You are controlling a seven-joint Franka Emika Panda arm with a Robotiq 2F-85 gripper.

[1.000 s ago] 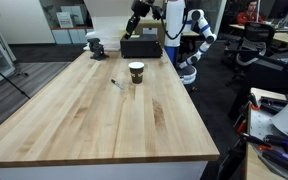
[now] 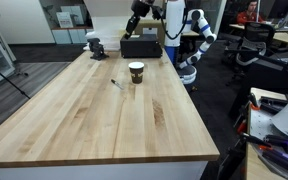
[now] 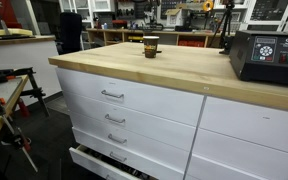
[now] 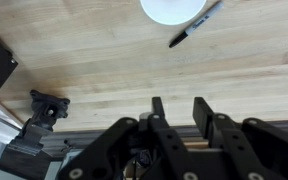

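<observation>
A dark paper cup (image 2: 136, 72) with a pale rim stands upright on the wooden countertop (image 2: 79, 110). From above, its white round opening (image 4: 173, 8) is cut off by the top edge of the wrist view. Close beside it lies a thin pen (image 4: 196, 25), grey with a dark tip, also visible as a small pen (image 2: 117, 84) in exterior view 1. My gripper is open, its two black fingers apart and only bare surface between them. The arm reaches in high above the far end of the counter, clear of the cup.
A black boxy machine (image 3: 272, 55) occupies the counter's far end. White drawers (image 3: 129, 108) line the counter's side, and the bottom drawer (image 3: 104, 163) is pulled out. A small black device (image 4: 48, 105) shows at the wrist view's left. Much of the wooden top is free.
</observation>
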